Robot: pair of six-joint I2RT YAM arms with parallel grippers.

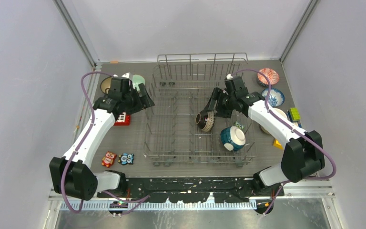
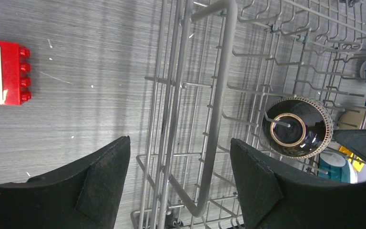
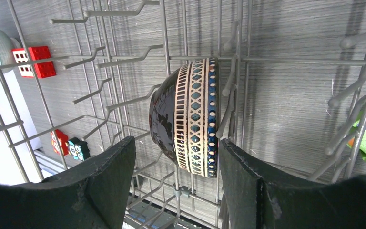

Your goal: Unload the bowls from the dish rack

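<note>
The wire dish rack holds two bowls. One is a dark brown bowl with a patterned band, tipped on its side between the tines. To its front right a teal bowl with a white base lies tilted. My right gripper is open just behind and above the brown bowl; in the right wrist view the bowl's patterned side shows beyond the parted fingers, not held. My left gripper stands open and empty by the rack's left side, its fingers wide apart.
Outside the rack on the right lie a red bowl, a blue-and-white bowl and toy blocks. At left are a pale green bowl, a red block and two small toys. The rack's left half is empty.
</note>
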